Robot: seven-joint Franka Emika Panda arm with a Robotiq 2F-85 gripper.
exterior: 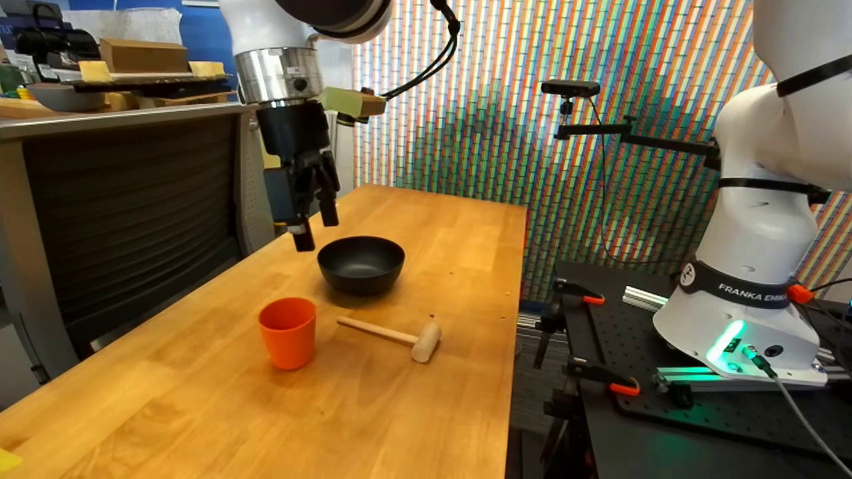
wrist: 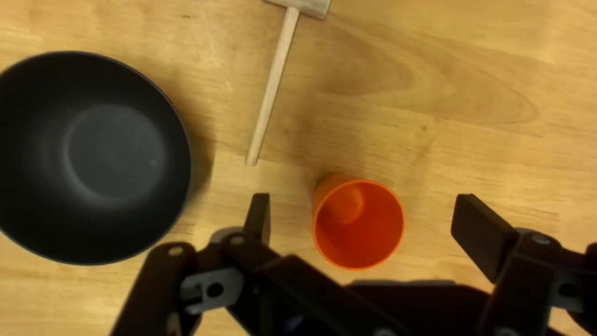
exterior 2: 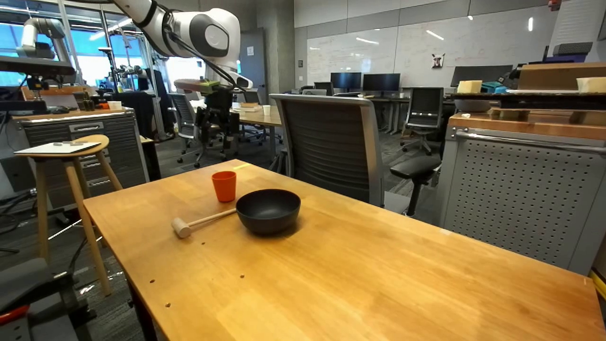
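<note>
An orange cup (exterior: pixel 287 335) stands upright on the wooden table, its open mouth facing up. To one side of it is an empty black bowl (exterior: pixel 361 267). A wooden mallet (exterior: pixel 391 331) lies flat between them, its handle end close to both. My gripper (exterior: pixel 315 231) hangs in the air above the tabletop, open and empty. In the wrist view the cup (wrist: pixel 358 224) appears between the two spread fingers, well below them and touching neither. The bowl (wrist: pixel 95 162) fills the left of that view, and the mallet's head is partly cut off at the top.
The wooden table (exterior 2: pixel 397 267) is bare apart from these things. A dark chair (exterior 2: pixel 335 148) stands along one long side. Across from it, the arm's base (exterior: pixel 739 311) sits on a black bench with orange-tipped clamps.
</note>
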